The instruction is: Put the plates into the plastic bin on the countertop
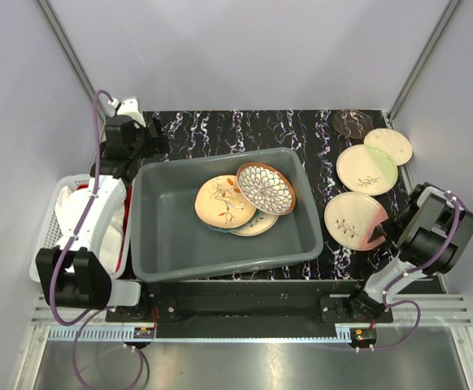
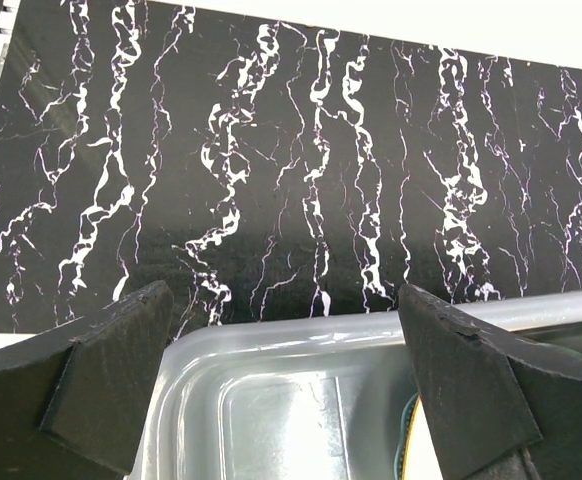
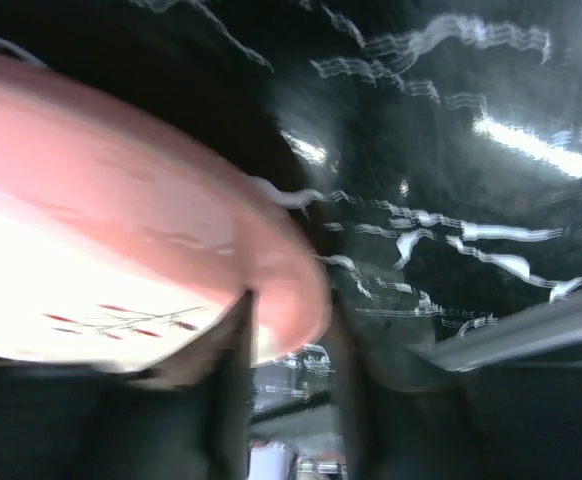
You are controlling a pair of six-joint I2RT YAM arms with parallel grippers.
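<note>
A grey plastic bin (image 1: 171, 236) holds several plates, among them an orange flower plate (image 1: 265, 188) and a cream plate (image 1: 220, 203). On the counter at the right lie a cream-and-pink plate (image 1: 350, 219), a cream-green plate (image 1: 366, 169), a small cream plate (image 1: 389, 145) and a dark plate (image 1: 353, 122). My right gripper (image 1: 379, 231) is low at the pink edge of the nearest plate; in the blurred right wrist view its fingers straddle that rim, apart. My left gripper stands open above the bin's left back corner, empty.
A white basket (image 1: 46, 236) with cloths stands left of the bin. The marble counter (image 1: 196, 130) is clear behind the bin. Walls bound the counter at back and sides.
</note>
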